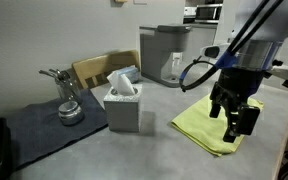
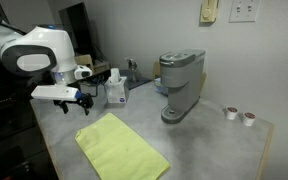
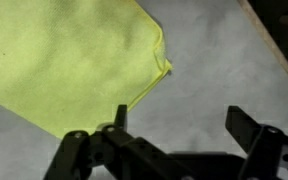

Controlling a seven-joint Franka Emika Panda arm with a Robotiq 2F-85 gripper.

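Observation:
A yellow-green cloth (image 1: pixel 196 122) lies flat on the grey table. In exterior view 2 the same cloth (image 2: pixel 119 148) spreads across the front middle. Part of it fills the upper left of the wrist view, where a folded corner of the cloth (image 3: pixel 156 62) points toward the fingers. My gripper is open, its two dark fingers wide apart with nothing held between them. From the side, the gripper (image 2: pixel 61 100) appears above the table, near one end of the cloth.
A tissue box (image 1: pixel 124 108) stands left of the cloth. Behind the cloth is a grey coffee machine (image 2: pixel 183 85). Metal canisters (image 1: pixel 70 108) rest on a dark mat (image 1: pixel 59 130). Two small pods (image 2: pixel 249 119) sit at the far right. Bare table surrounds the cloth.

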